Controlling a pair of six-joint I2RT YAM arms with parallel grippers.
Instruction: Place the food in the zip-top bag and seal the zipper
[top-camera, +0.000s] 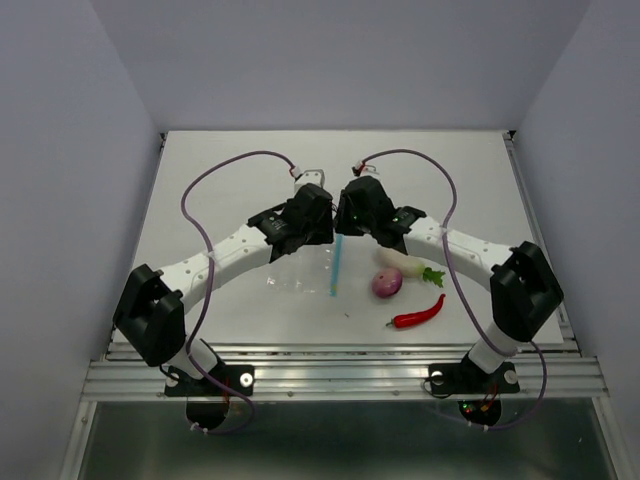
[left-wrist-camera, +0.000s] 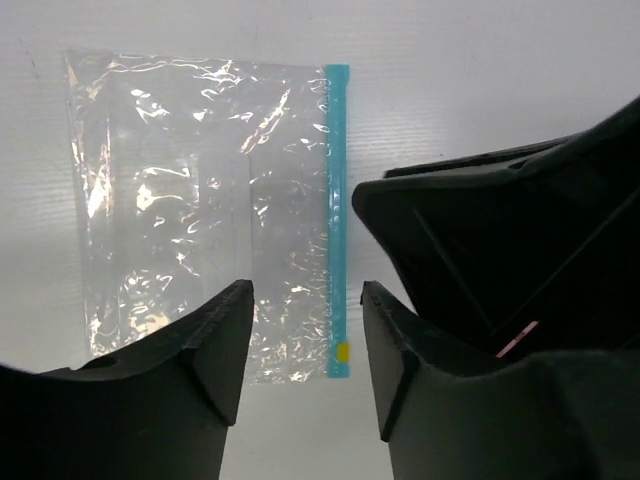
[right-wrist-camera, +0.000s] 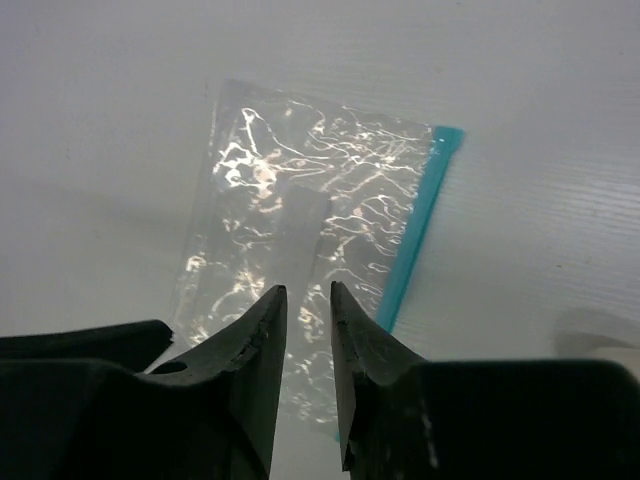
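Note:
A clear zip top bag with a blue zipper strip lies flat on the table beneath both grippers, partly hidden by the arms in the top view. My left gripper is open above the bag, nothing between its fingers. My right gripper is also open above the bag, its fingertips a little apart and empty, close beside the left one. To the right lie a red onion, a long pale vegetable with green leaves and a red chili.
The white table is clear along the back and left. Both arms meet over the middle, their grippers nearly touching. The food sits at the right front, near the right arm.

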